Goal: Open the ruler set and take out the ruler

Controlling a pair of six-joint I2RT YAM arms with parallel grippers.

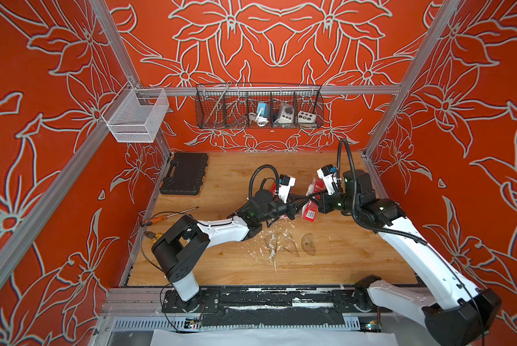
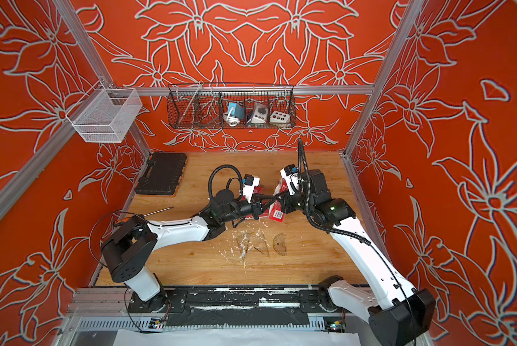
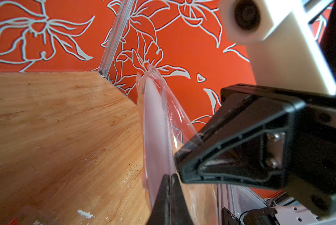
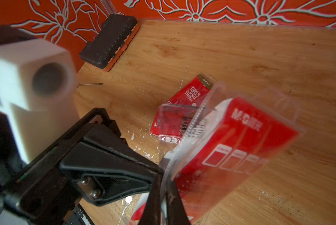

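The clear ruler-set pouch with its red card (image 4: 228,146) is held up between the two arms, standing on edge. My left gripper is shut on the pouch's edge; in the left wrist view the pouch (image 3: 154,135) rises thin and pale beyond the fingertips. From the other side my right gripper is shut on the clear seam, its tips very close to the left ones. A clear set square (image 1: 285,244) and a clear protractor (image 1: 308,244) lie on the table. Whether a ruler is inside the pouch I cannot tell.
Another red packet (image 4: 188,99) lies on the table under the grippers. White scraps (image 1: 270,248) are scattered in front. A black case (image 1: 184,173) sits at the back left, with a screwdriver (image 1: 165,216) nearer. The right part of the table is clear.
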